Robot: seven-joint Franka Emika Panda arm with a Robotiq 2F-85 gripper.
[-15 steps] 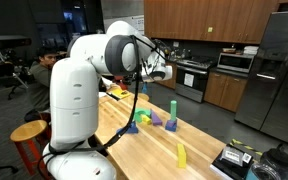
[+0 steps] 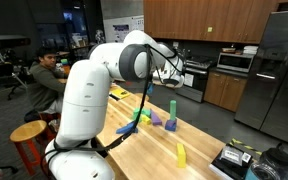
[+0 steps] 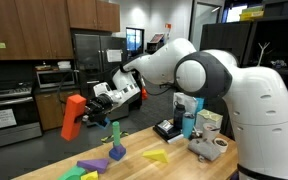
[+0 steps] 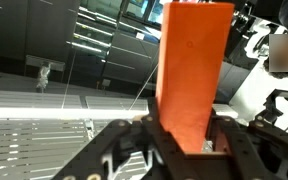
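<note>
An orange block [image 3: 72,117] hangs well above the table in exterior view 2, held by my gripper [image 3: 86,106]. In the wrist view the same orange block [image 4: 192,75] juts out from between the dark fingers, so the fingers are shut on it. Exterior view 1 has the gripper [image 2: 170,76] raised over the far part of the table, and there the block is hard to make out.
On the wooden table [image 2: 149,158] stand a green block [image 2: 173,110], a purple triangle [image 2: 155,118], a blue block [image 2: 171,125] and a yellow block [image 2: 181,156]. A black device [image 2: 232,160] sits at the right edge. A person [image 2: 48,75] sits behind, at left.
In exterior view 1 the arm's forward end has swung right and the gripper has shifted right, staying high. The blocks on the table have not moved.
</note>
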